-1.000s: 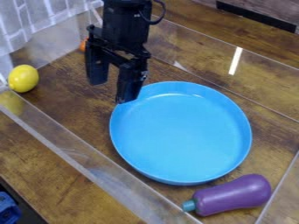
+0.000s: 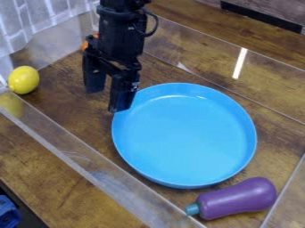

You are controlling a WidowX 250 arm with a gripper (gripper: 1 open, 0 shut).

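Observation:
My black gripper (image 2: 110,89) hangs open over the wooden surface at the upper left edge of a blue plate (image 2: 184,135), with nothing visible between its fingers. A yellow lemon-like object (image 2: 23,79) lies at the left, and a purple eggplant-like toy (image 2: 234,198) lies at the lower right, outside the plate.
A small orange object (image 2: 88,43) is partly hidden behind the arm. Clear low walls border the wooden area. A dark blue object (image 2: 7,214) shows at the lower left corner. Bare wood is free right of the plate and at the lower left.
My gripper has moved slightly down and to the left, toward the wood beside the plate. The plate and toys have not moved.

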